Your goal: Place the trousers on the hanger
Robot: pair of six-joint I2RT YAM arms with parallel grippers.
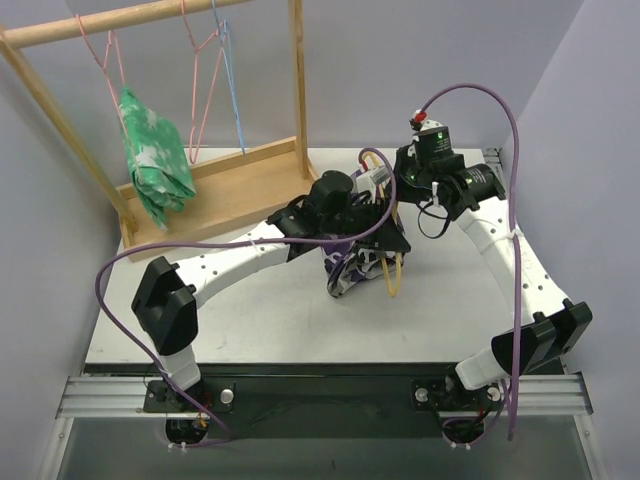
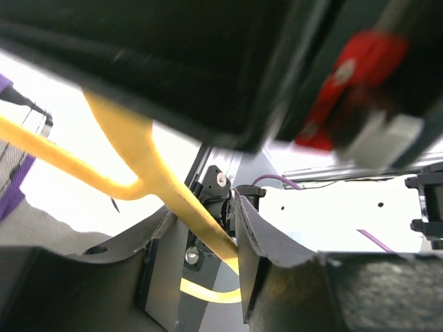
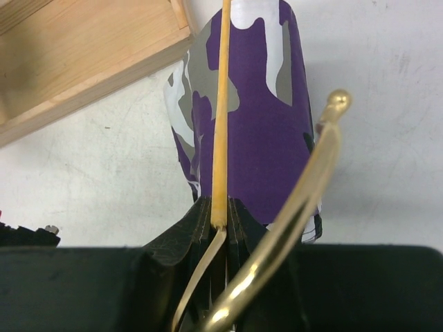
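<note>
The yellow hanger [image 1: 393, 275] is held up over the table, with its bar in my right gripper, which is shut on it. Its hook [image 3: 311, 162] sticks out close to the right wrist camera. Below, the purple, grey and white camouflage trousers [image 3: 259, 131] lie on the table, largely hidden by the arms in the top view [image 1: 345, 270]. In the left wrist view my left gripper stands part open, the yellow hanger bar passing between its fingers. Whether the trousers are through the hanger cannot be told.
At the left stands a wooden rack [image 1: 235, 190] with pink and blue hangers and a green garment [image 1: 155, 155]. Both arms are crowded together over the trousers. Clear table [image 1: 270, 325] lies in front.
</note>
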